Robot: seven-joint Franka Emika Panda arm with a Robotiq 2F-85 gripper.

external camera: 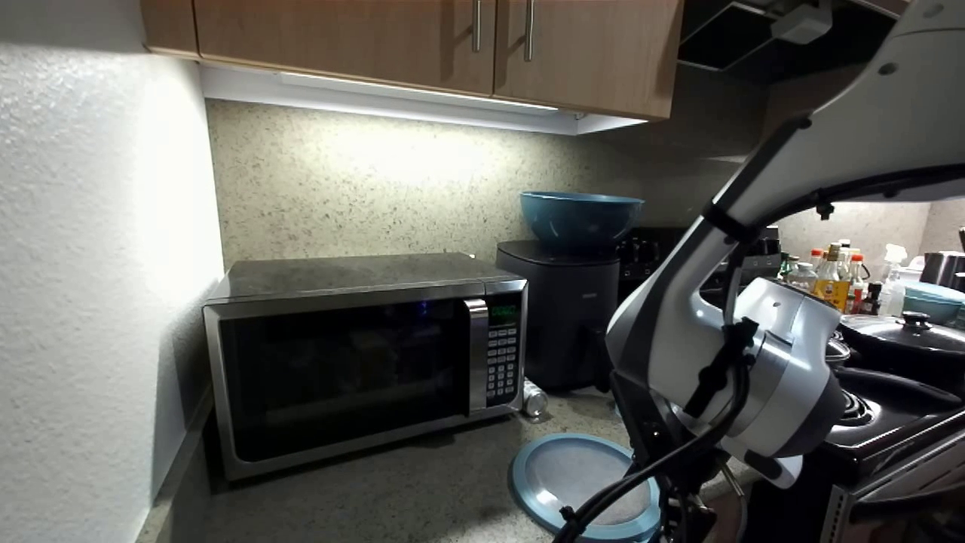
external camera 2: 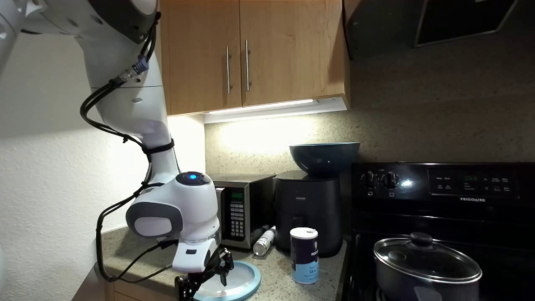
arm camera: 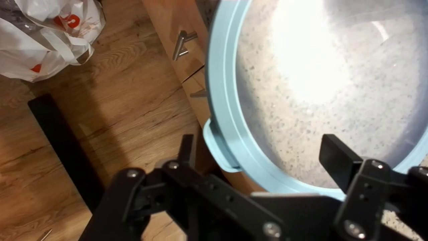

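Observation:
A round lid (external camera: 579,440) with a light blue rim and a clear middle lies flat on the counter. My gripper (external camera 2: 204,281) hangs over the lid's near side in exterior view 2, its fingers spread wide. From the wrist, the lid's rim (arm camera: 224,80) fills the right half, with a small tab (arm camera: 219,149) on its edge. That tab and part of the rim appear between the open fingers of my gripper. One finger (arm camera: 339,160) overlaps the clear middle in the picture; the other appears outside the rim. Nothing is held. Fingertip height above the lid cannot be judged.
A microwave (external camera: 353,371) and a black air fryer (external camera 2: 308,213) with a blue bowl (external camera 2: 324,156) on top stand behind. A salt canister (external camera 2: 304,256) and a fallen can (external camera 2: 264,243) are near. Right is a stove with a lidded pot (external camera 2: 426,271). Bags (arm camera: 48,40) rest on the floor.

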